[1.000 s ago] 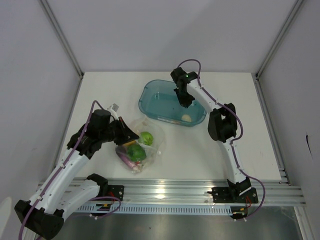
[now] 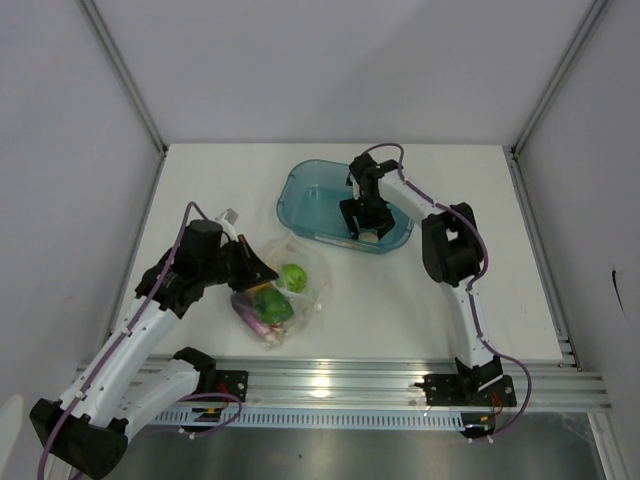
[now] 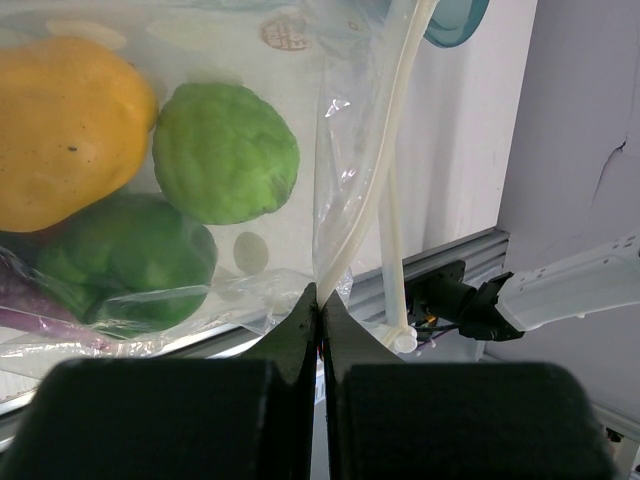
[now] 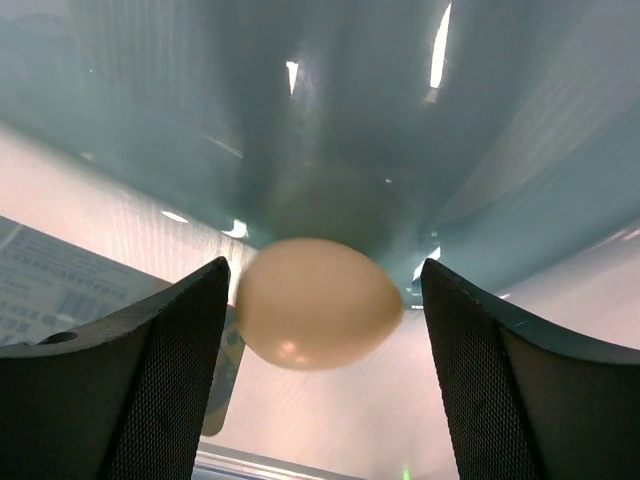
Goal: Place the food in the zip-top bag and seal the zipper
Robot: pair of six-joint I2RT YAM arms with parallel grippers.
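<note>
The zip top bag (image 2: 300, 315) lies at the table's front left, holding green items (image 3: 225, 150), a yellow item (image 3: 65, 125) and a purple one. My left gripper is shut on the bag's zipper edge. In the blue tray (image 2: 315, 200), my right gripper stands open, its fingers either side of a pale beige rounded food item (image 4: 310, 300); whether they touch it I cannot tell.
The tray sits at the back of the white table (image 2: 480, 300), behind the bag. The table's right side and back left are clear. Metal rails edge the table.
My right gripper has moved down and toward the front of the tray, over the beige item. The left gripper and bag are unchanged.
</note>
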